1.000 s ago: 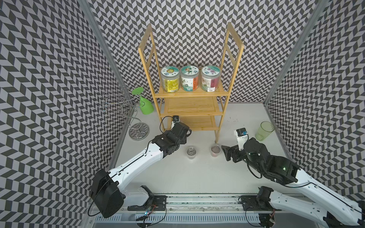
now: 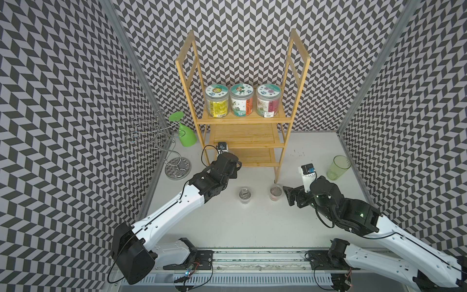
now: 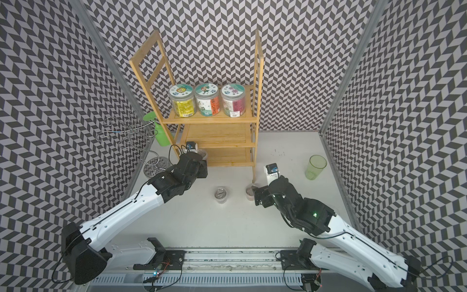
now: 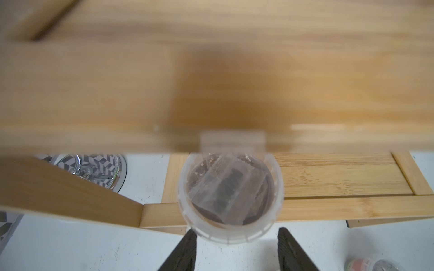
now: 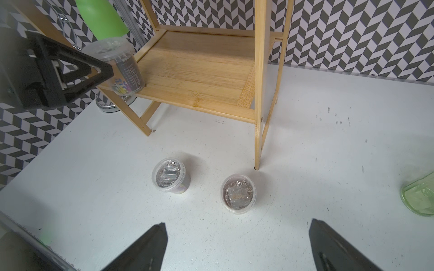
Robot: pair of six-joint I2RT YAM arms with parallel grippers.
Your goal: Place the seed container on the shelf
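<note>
My left gripper is shut on a clear plastic seed container (image 4: 228,189) with a packet inside, held at the front edge of the wooden shelving's lower boards (image 5: 194,67), at the left. In the right wrist view this container (image 5: 127,76) shows against that shelf's left front. My right gripper stands open and empty. Two more small containers (image 5: 169,174) (image 5: 238,193) stand on the white table in front of the shelving.
Three large jars (image 2: 241,99) fill the upper shelf (image 2: 243,120). An upside-down green goblet (image 2: 187,137) and a wire stand (image 2: 177,168) are at the left. A green glass (image 2: 339,168) stands at the right. The table front is mostly clear.
My left arm has moved slightly left and toward the back, into the shelving. The right arm has not moved.
</note>
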